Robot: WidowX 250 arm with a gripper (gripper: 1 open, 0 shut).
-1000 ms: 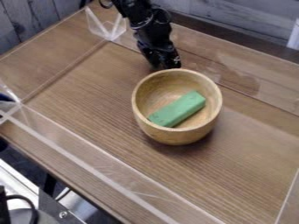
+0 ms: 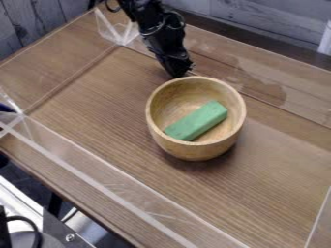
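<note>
A round wooden bowl (image 2: pixel 207 97) stands on the wooden table, right of centre, with a green block (image 2: pixel 196 121) lying inside it. My black gripper (image 2: pixel 176 70) is low over the table just behind the bowl, at the top middle of the camera view. Its fingertips are small and dark, partly near the bowl's rim, so whether they are open or shut is hard to make out.
The wooden table (image 2: pixel 97 126) is clear left and right of the bowl. A wall runs along the back at the top right. Clear strips line the table's left part, with dark items beyond the lower left edge.
The gripper has shifted slightly to the left and up in the view. The bowl and green block look unchanged.
</note>
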